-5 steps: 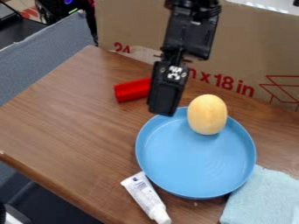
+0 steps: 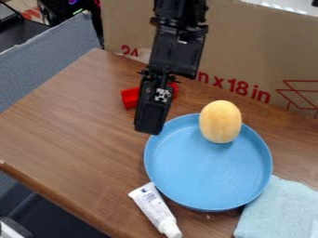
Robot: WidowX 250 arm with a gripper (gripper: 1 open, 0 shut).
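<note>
The black gripper hangs over the table just left of the blue plate, partly in front of a red object behind it. Its fingers point down; whether anything is between them cannot be seen. A yellow, ball-shaped object rests on the back part of the plate. A white tube lies at the plate's front left.
A pale blue cloth lies at the right front. A cardboard box stands along the back. The left part of the wooden table is clear, ending at an edge beside grey fabric.
The gripper has shifted left and a little down from about a second ago, now covering more of the red object. The objects on the table have not visibly moved.
</note>
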